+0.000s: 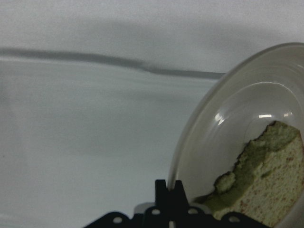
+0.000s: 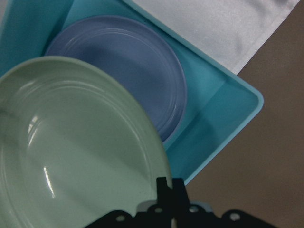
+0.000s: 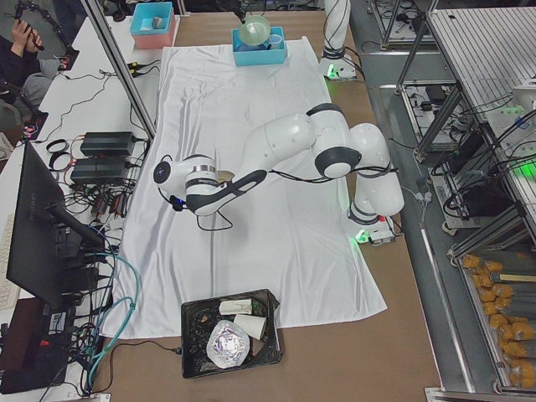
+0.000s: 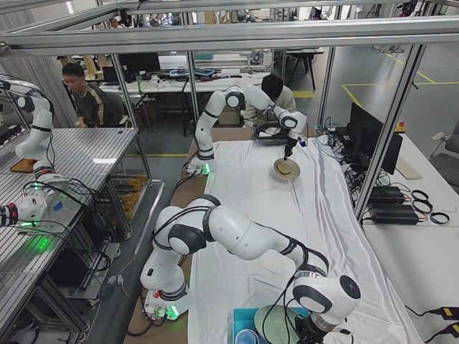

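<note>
A beige bowl (image 4: 294, 172) with a piece of bread (image 1: 261, 190) in it is held up above the white cloth; my left gripper is shut on its rim in the left wrist view. In the camera left view the left wrist mostly hides the bowl. At the far end, my right gripper is shut on the rim of a pale green plate (image 2: 76, 137) over the blue bin (image 2: 223, 114), which also holds a blue plate (image 2: 123, 57) and a light blue cup (image 4: 245, 337).
A black tray (image 3: 194, 360) with white items and a foil dish sits beyond the cloth's edge. A monitor (image 3: 38, 226), cables and metal posts line one side. The cloth's middle is largely clear.
</note>
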